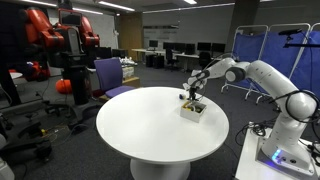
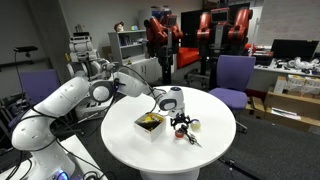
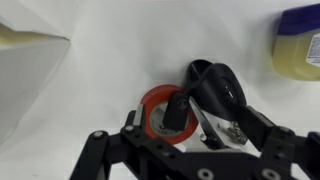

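Observation:
In the wrist view, my gripper stands open, its fingers spread to either side of a red ring-shaped roll (image 3: 151, 99) and a pair of scissors with black handles (image 3: 222, 92). One scissor loop lies over part of the roll, and the metal blades run down out of sight behind the gripper. Nothing is held. From exterior view 2, the gripper (image 2: 180, 125) hangs low over the red roll (image 2: 180, 135), with the scissors (image 2: 193, 141) lying close by. How far the fingertips are above the table cannot be judged.
A yellow and dark blue jar (image 3: 301, 46) stands right of the scissors in the wrist view. An open white box (image 2: 151, 133) holding several small things is beside the gripper. Much of the round white table (image 1: 145, 135) is bare.

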